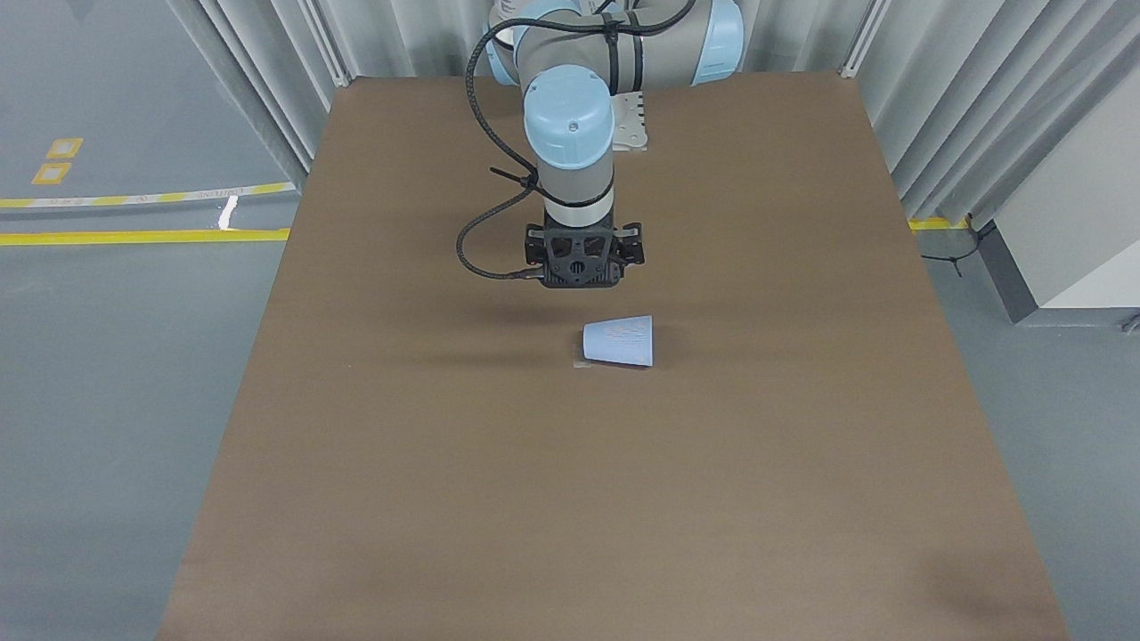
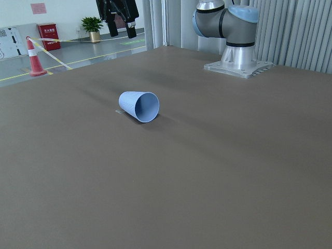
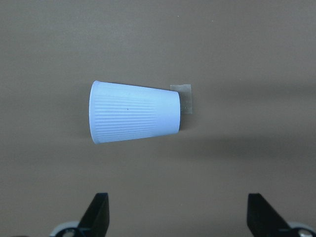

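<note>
A light blue ribbed cup (image 1: pixel 617 340) lies on its side on the brown table, its open mouth facing the left-view camera (image 2: pixel 134 104). In the wrist view the cup (image 3: pixel 133 112) rests left of centre above the fingertips, with a small clear patch (image 3: pixel 185 98) under its narrow end. My black gripper is open, its two fingers wide apart and nothing between them. In the left view the gripper (image 2: pixel 122 32) hangs in the air above and beyond the cup; in the front view it is seen from above, behind the cup.
The brown tabletop (image 1: pixel 598 491) is otherwise clear. The robot's base plate (image 2: pixel 212 67) stands at the back of the table, before a grey curtain. Floor tape, a traffic cone (image 2: pixel 36 65) and a plant are off the table.
</note>
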